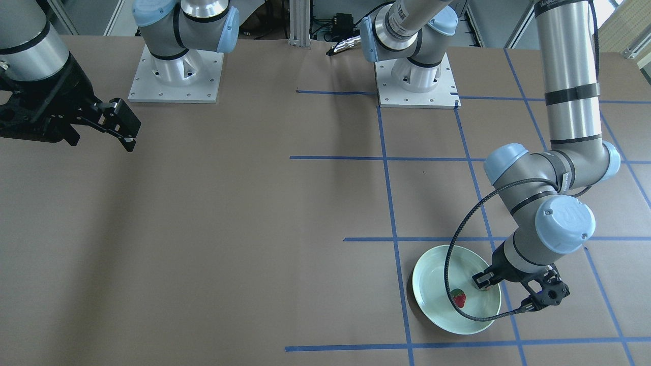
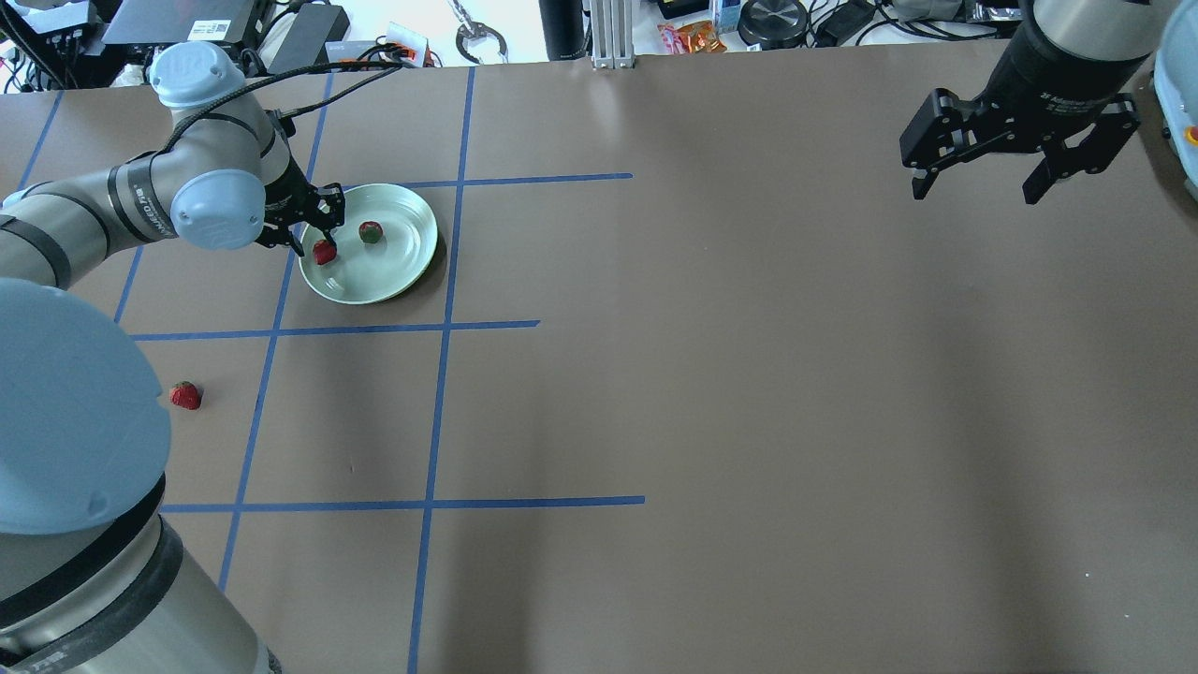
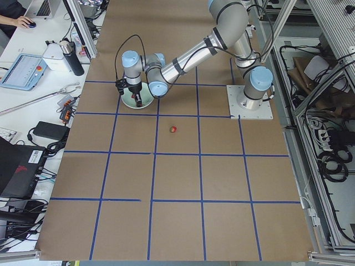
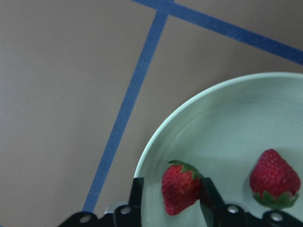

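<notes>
My gripper is low over a pale green plate (image 2: 382,270), its two fingers apart in the left wrist view. A strawberry (image 4: 180,189) lies in the plate between or just in front of the fingertips, close to the right finger. A second strawberry (image 4: 273,177) lies further right in the plate. The front view shows one strawberry (image 1: 457,298); the other is mostly hidden by the gripper. A loose strawberry (image 2: 185,395) sits on the table outside the plate.
The tabletop (image 2: 730,371) with blue tape lines is clear in its middle. Another arm's black gripper (image 2: 1016,140) is at the top right of the top view, and further arm bases (image 1: 174,91) stand at the back in the front view.
</notes>
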